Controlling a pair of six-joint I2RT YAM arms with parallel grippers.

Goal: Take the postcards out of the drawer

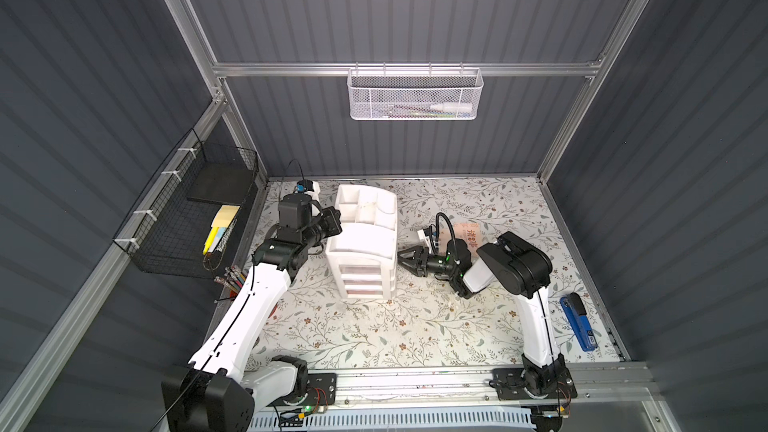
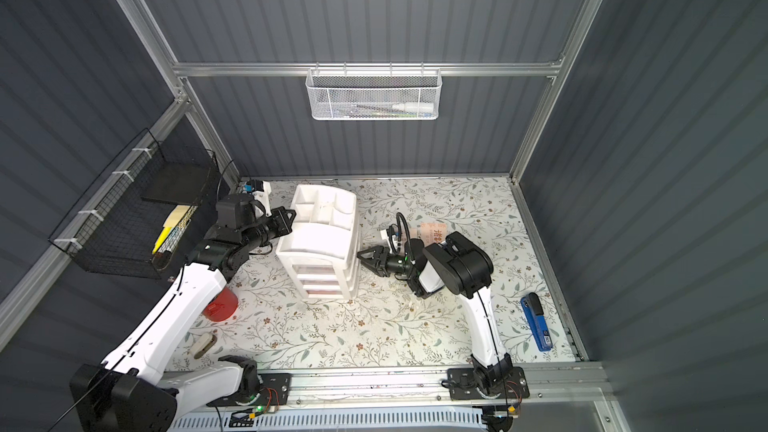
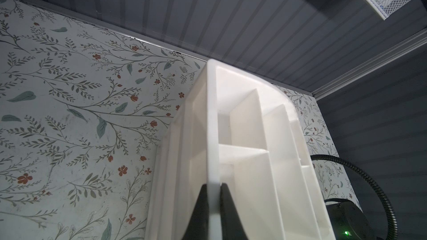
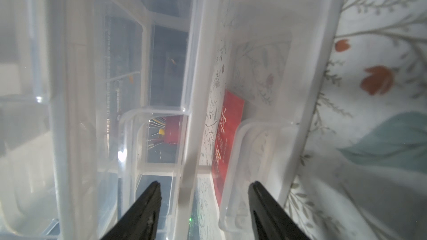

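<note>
The white drawer unit (image 1: 361, 244) stands upright mid-table. My left gripper is shut on the rim of its open-topped upper part, one finger on each side of the thin edge. At the other side of the unit, my right gripper is open in front of the clear drawers, with no card between its fingers. Through the lowest clear drawer (image 4: 307, 106) in the right wrist view, a red card (image 4: 227, 140) with light writing shows. A pinkish printed piece (image 1: 464, 233) lies on the table behind the right gripper, partly hidden.
A blue stapler (image 1: 577, 321) lies at the far right. Baskets hang on the left wall (image 1: 192, 208) and back wall (image 1: 414, 96). A red container (image 2: 221, 304) stands beneath the left arm. The front middle of the table is clear.
</note>
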